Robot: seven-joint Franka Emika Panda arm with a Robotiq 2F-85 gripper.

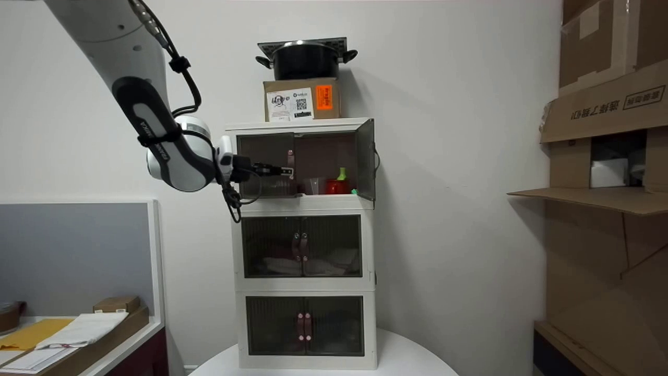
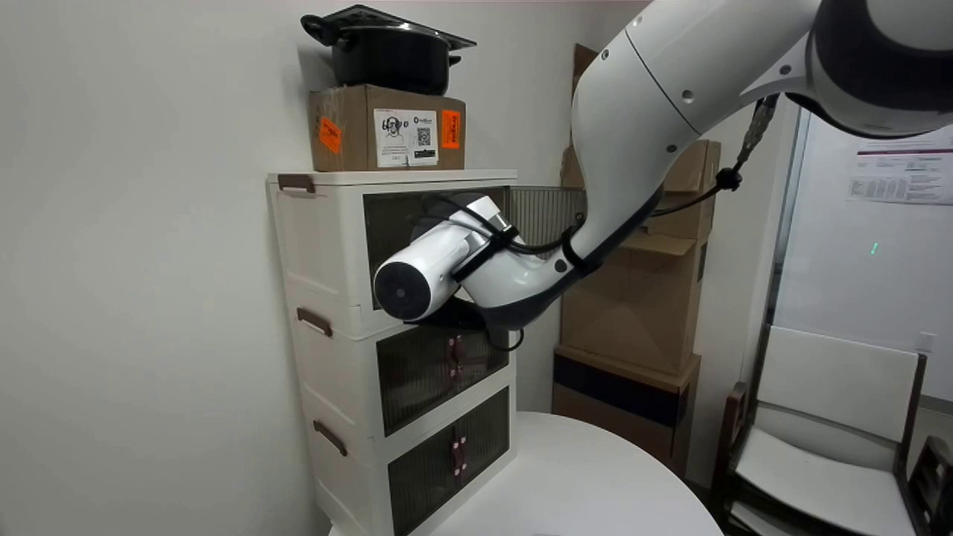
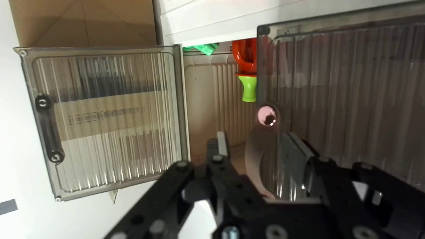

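The white cabinet (image 1: 369, 250) has three tiers. In its top tier the left door (image 1: 263, 147) covers the left half, and the right door (image 3: 107, 119) stands swung wide. A curved brown handle (image 3: 253, 155) with a pink screw cap is fixed at the left door's free edge. My gripper is part open around it in the wrist view: one finger (image 3: 223, 144) is on the opening's side, the other (image 3: 295, 149) in front of the door panel. A gap shows between the handle and each finger. In exterior view 2 the arm hides the gripper.
Inside the top tier sit a red object (image 3: 243, 53) with a light-green part (image 3: 249, 88) and a green item (image 3: 207, 48). A cardboard box (image 1: 329, 103) and a black pot (image 1: 307, 61) rest on the cabinet. Open space lies right of the cabinet.
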